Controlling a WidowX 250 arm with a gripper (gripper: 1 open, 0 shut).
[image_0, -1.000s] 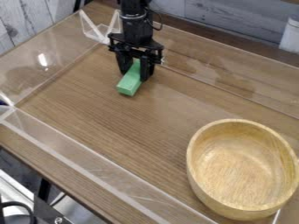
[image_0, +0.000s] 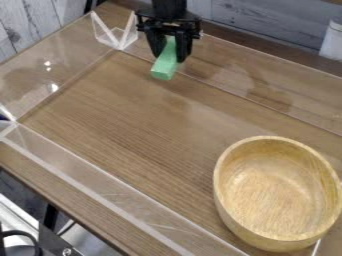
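Observation:
My black gripper (image_0: 170, 39) is at the top middle of the camera view, shut on a green object (image_0: 166, 62) that hangs below its fingers. Whether the object touches the wooden table (image_0: 134, 130) is unclear. The upper part of the arm is cut off by the top edge.
A pale wooden bowl (image_0: 275, 195) stands at the lower right. A white wire-like item (image_0: 118, 30) is left of the gripper, and a white object (image_0: 331, 40) is at the upper right. The middle of the table is clear.
My gripper and the green object have moved away from the middle toward the top back of the table, slightly rightward. The bowl has not moved.

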